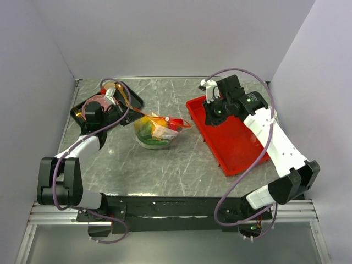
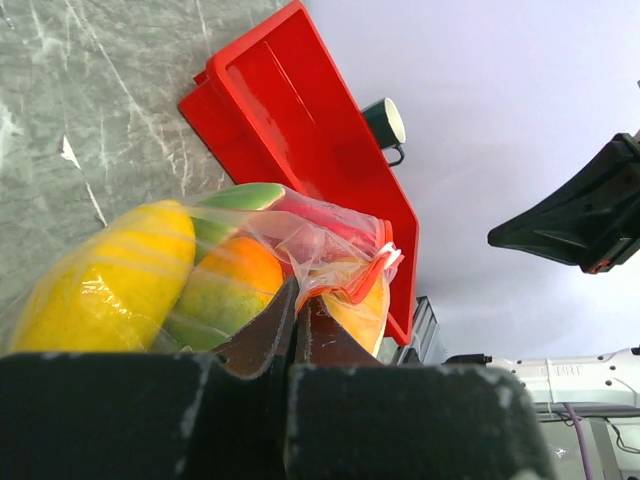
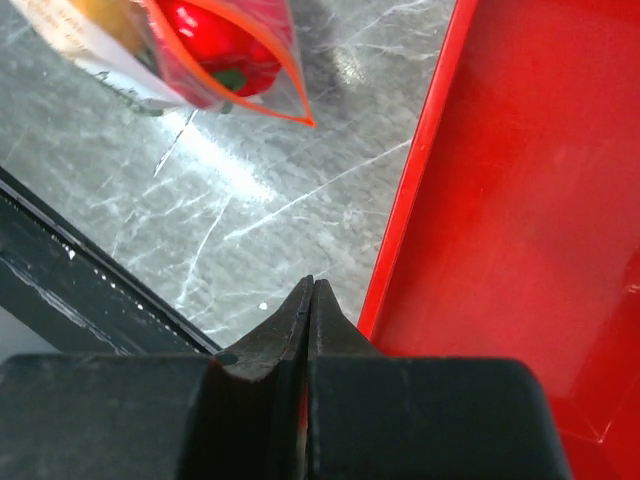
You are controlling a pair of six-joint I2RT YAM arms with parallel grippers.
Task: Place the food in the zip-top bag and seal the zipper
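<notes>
A clear zip top bag (image 1: pixel 147 142) with an orange zipper holds several foods in the middle of the table. Through its film I see a yellow mango-like fruit (image 2: pixel 125 275), an orange-green fruit (image 2: pixel 232 283) and a red pepper (image 3: pixel 217 45). My left gripper is shut on the bag's zipper edge at one end. The white slider (image 2: pixel 391 258) sits on the zipper, apart from my right gripper. Over the red bin's near edge, my right gripper is shut with nothing between its fingers; the bag lies off to its left.
A red bin (image 1: pixel 235 144) lies right of the bag. At the back left, a black tray (image 1: pixel 137 103) holds a pink plate (image 1: pixel 94 104). A dark green mug (image 2: pixel 380 122) stands beyond the bin. The table's front is clear.
</notes>
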